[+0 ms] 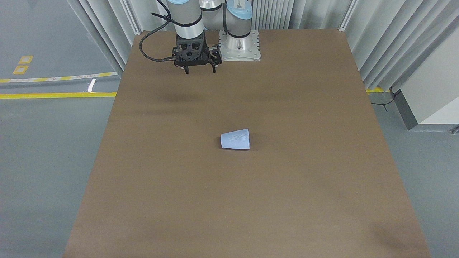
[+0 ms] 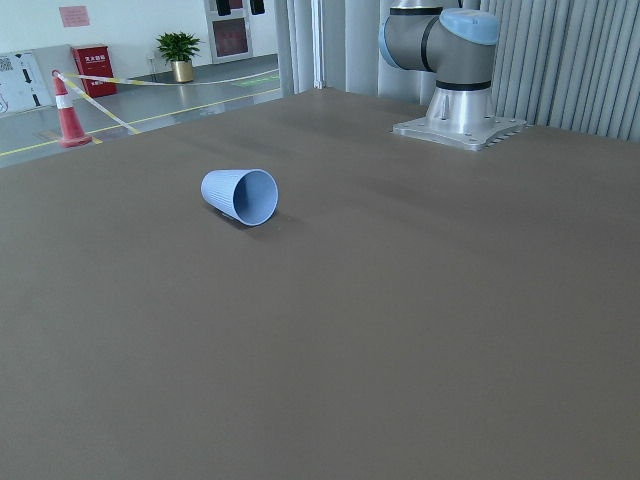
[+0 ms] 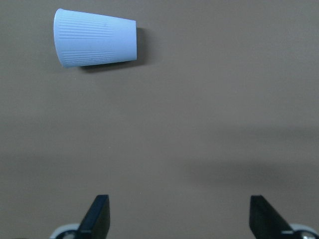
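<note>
A light blue ribbed cup (image 1: 235, 139) lies on its side near the middle of the brown table (image 1: 301, 180); in the left view the cup (image 2: 225, 192) shows its open mouth, and in the wrist view the cup (image 3: 94, 39) is at the upper left. My gripper (image 1: 200, 70) is at the far end of the table, raised and apart from the cup, its two fingers wide open with nothing between them. In the wrist view the fingertips of the gripper show at the bottom edge.
The robot's base plate (image 1: 254, 53) is fixed at the table's back edge. White curtains hang behind it. The table is otherwise bare, with free room all round the cup. A traffic cone (image 2: 70, 118) stands on the floor beyond the table.
</note>
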